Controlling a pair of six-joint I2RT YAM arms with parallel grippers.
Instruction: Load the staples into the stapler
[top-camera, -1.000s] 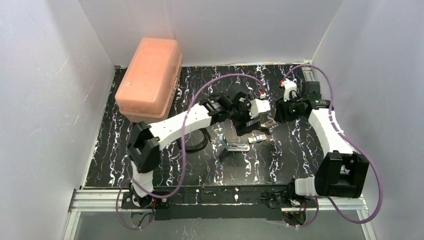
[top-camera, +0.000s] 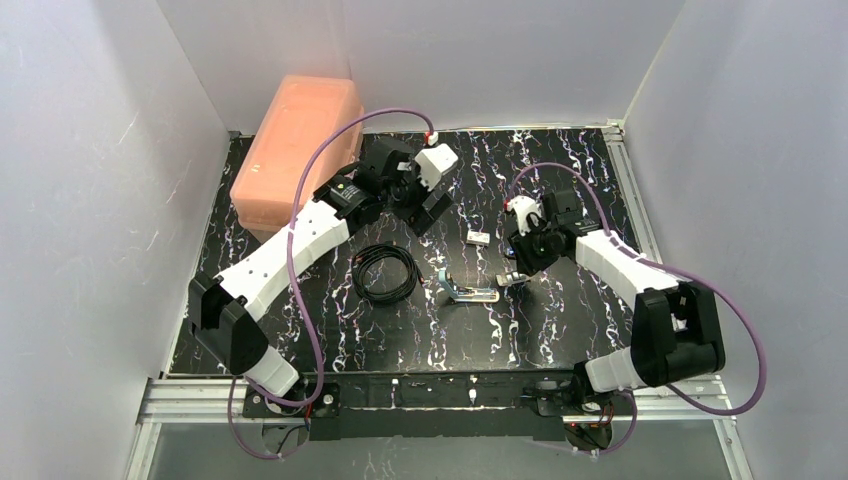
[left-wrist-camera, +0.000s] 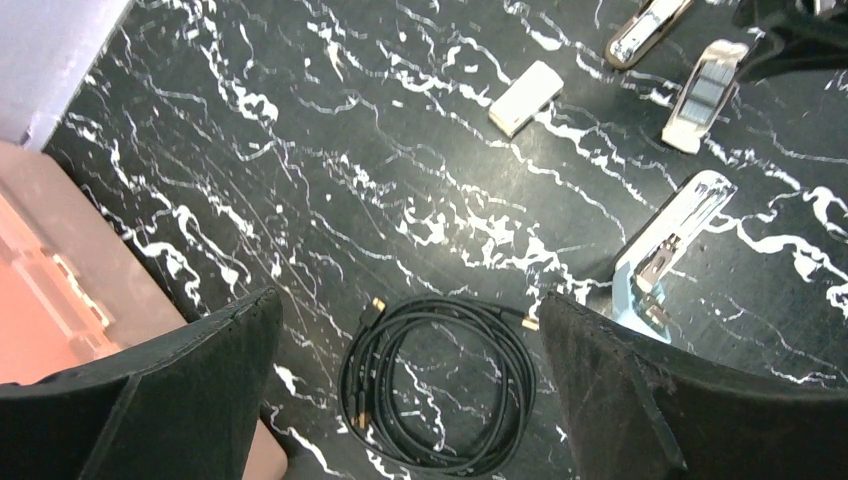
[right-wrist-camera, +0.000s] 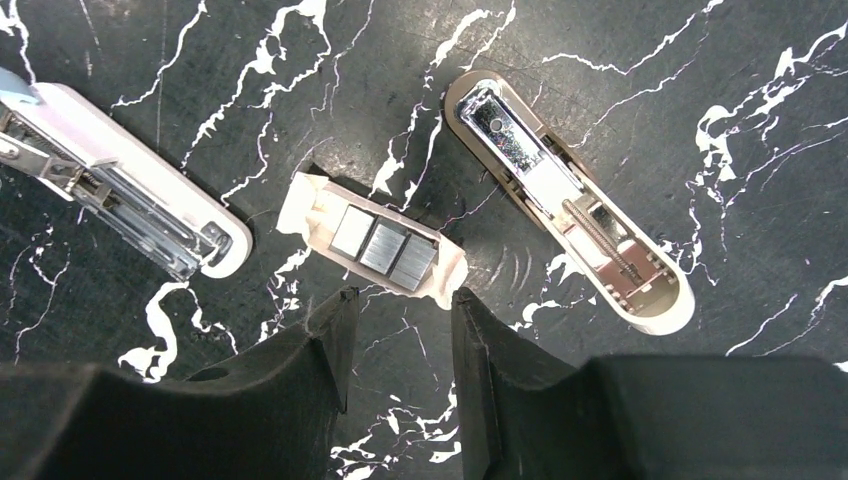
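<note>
Three grey staple strips (right-wrist-camera: 381, 247) lie in a small beige paper tray (right-wrist-camera: 290, 214) on the table. Close to the tray's near side are the tips of my right gripper, its fingers apart with nothing between them. On the left of the right wrist view is the opened stapler (right-wrist-camera: 130, 180), its magazine exposed; its light-blue hinge end (left-wrist-camera: 640, 308) shows in the left wrist view. A second beige, stapler-like part (right-wrist-camera: 570, 210) with a spring lies to the tray's right. My left gripper hangs open and empty above the table, well left of the tray.
A small white box (left-wrist-camera: 525, 98) lies behind the stapler. A coiled black cable (top-camera: 360, 282) rests to the stapler's left. The large orange bin (top-camera: 296, 150) fills the back left corner. The table's front strip is clear.
My left arm has drawn back leftward, uncovering the white box and cable. My right gripper has moved left and toward the front, over to the tray, covering most of the spring part from above.
</note>
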